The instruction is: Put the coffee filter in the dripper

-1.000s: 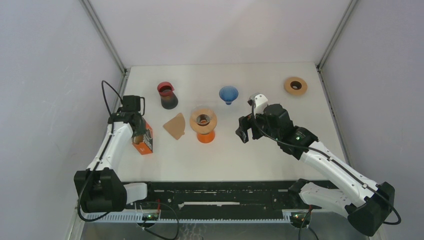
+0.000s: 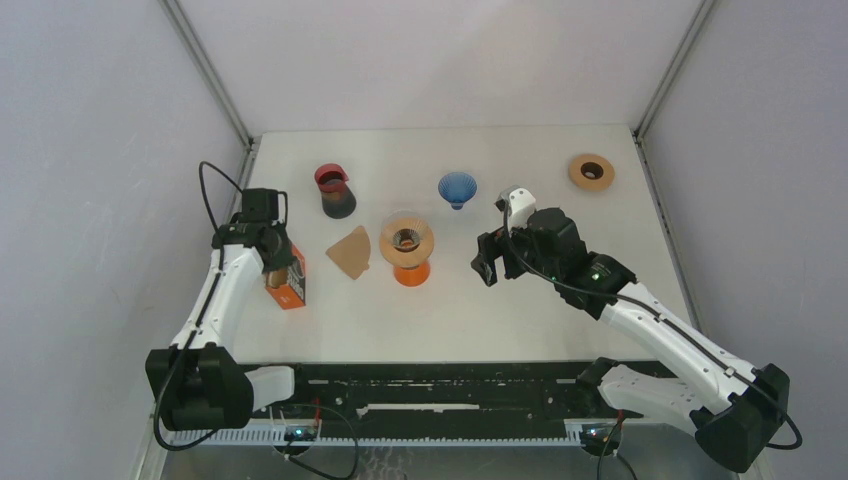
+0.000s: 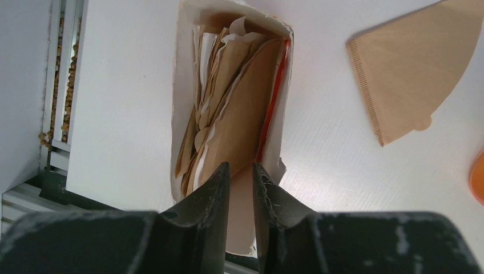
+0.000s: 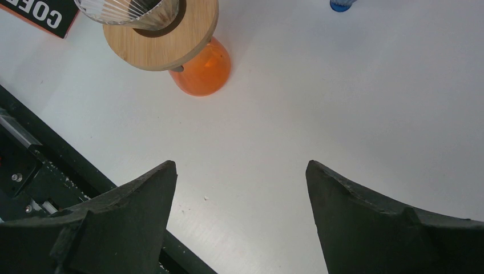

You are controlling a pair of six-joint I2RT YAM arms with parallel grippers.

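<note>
In the left wrist view my left gripper stands partly open over the near end of the open box [image 3: 288, 114], nothing held between its tips. Folded brown coffee filters [image 3: 242, 103] stand on edge inside that box. One loose filter [image 3: 414, 68] lies flat to the right of the box, and in the top view it sits between box and dripper [image 2: 407, 240]. The clear dripper rests in a wooden ring above an orange base [image 4: 204, 71]. Well apart from it on the right, my right gripper is partly open and empty over bare table.
At the back stand a dark carafe with a red top [image 2: 336, 190] and a blue dripper [image 2: 457, 187]. A spare wooden ring [image 2: 591, 172] lies at the back right. The left wall is close beside my left arm. The front middle of the table is clear.
My left arm has shifted slightly to the left above the box. The right arm, the loose filter and the dripper look unmoved.
</note>
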